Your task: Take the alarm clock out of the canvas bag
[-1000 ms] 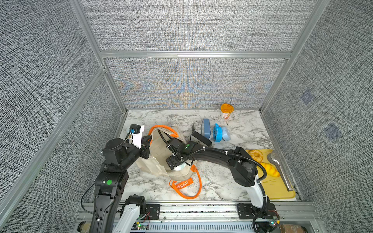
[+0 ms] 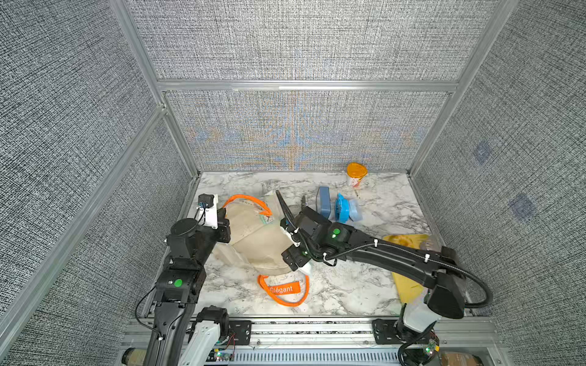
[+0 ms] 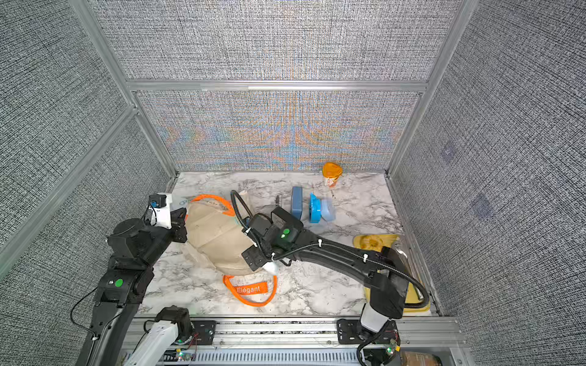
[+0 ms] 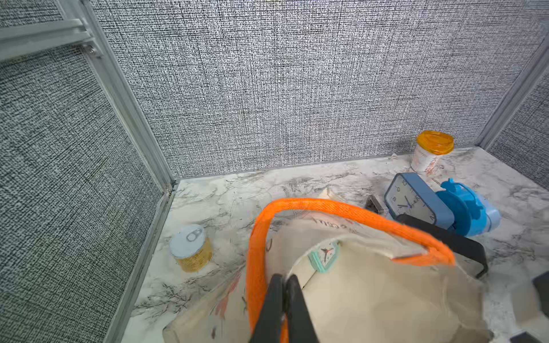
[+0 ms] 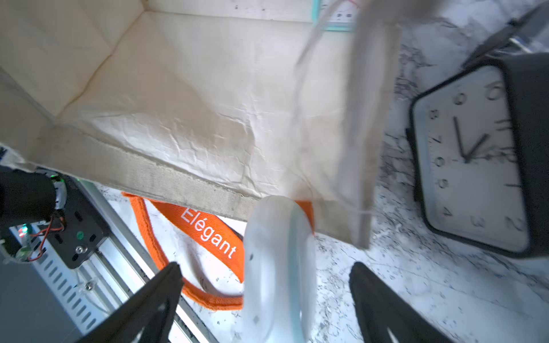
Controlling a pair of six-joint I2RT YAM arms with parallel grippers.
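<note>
A small teal-framed clock (image 4: pixel 324 255) lies inside the beige canvas bag (image 4: pixel 377 291), near the far side of its opening. Part of its teal frame shows at the top edge of the right wrist view. My left gripper is shut at the bag's left rim, with the orange handle (image 4: pixel 256 274) running down to its fingers and orange showing between them. Over the bag's right edge, my right gripper stands open. A white rounded object (image 5: pixel 277 263) with a pale stripe shows between its spread fingers, apart from both.
Outside the bag, right of it, are a black-cased clock (image 5: pixel 469 154), a blue clock (image 4: pixel 413 200) and a blue-lidded container (image 4: pixel 466 208). An orange-lidded tub (image 2: pixel 356 173) stands at the back. A can (image 4: pixel 191 247) sits left of the bag, a yellow board (image 2: pixel 406 283) far right.
My right arm has swung right from over the bag to its right edge, the white object moving along beneath it. My left gripper has shifted slightly left, and the bag's near handle has shifted left.
</note>
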